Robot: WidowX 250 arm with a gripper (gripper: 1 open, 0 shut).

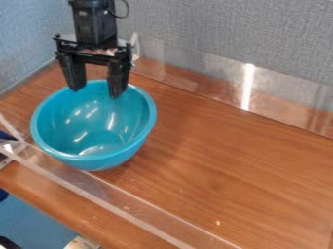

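Observation:
A turquoise bowl [93, 136] stands at the left of the wooden table. My black gripper [96, 86] hangs over the bowl's back rim, its two fingers spread apart and open. Nothing shows between them. Whether the fingertips touch the rim is hard to tell.
The table to the right of the bowl is clear. A clear plastic edge runs along the front left, and another low clear panel [247, 92] lines the back by the grey wall. A dark blue object, partly cut off, shows at the left edge.

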